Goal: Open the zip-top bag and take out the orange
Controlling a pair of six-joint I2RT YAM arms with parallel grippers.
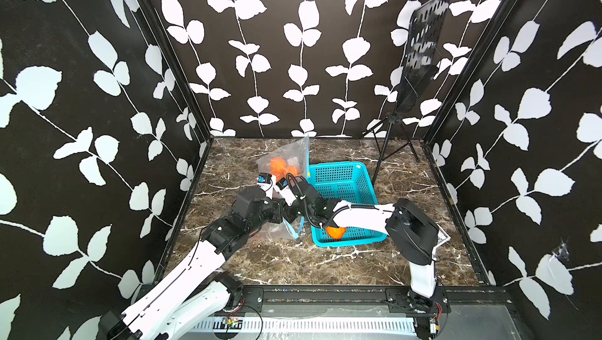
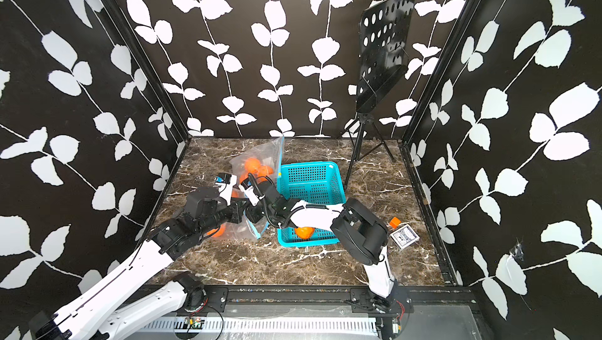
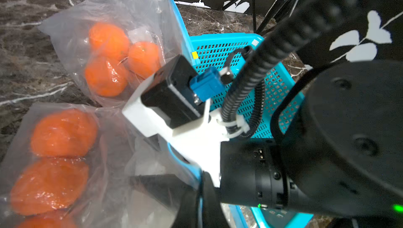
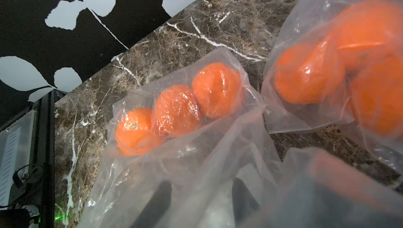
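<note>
Two clear zip bags of oranges lie on the marble table: the rear bag point(image 4: 310, 72) holds several oranges, the nearer bag point(image 4: 176, 110) three in a row. At the nearer bag's blue-edged mouth, my two grippers meet. My left gripper is at the blue zip strip; whether it is open or shut is unclear. My right gripper reaches to the bag from the basket side, shut on the bag, its dark fingers blurred behind the plastic. In the top views both wrists hide much of this bag's mouth.
A teal basket point(image 2: 313, 170) right of the bags holds an orange point(image 2: 304, 232). A card box point(image 2: 404, 234) and small orange object point(image 2: 394, 222) lie at the right. A black stand point(image 1: 388, 139) is at the back right. The front table strip is fairly clear.
</note>
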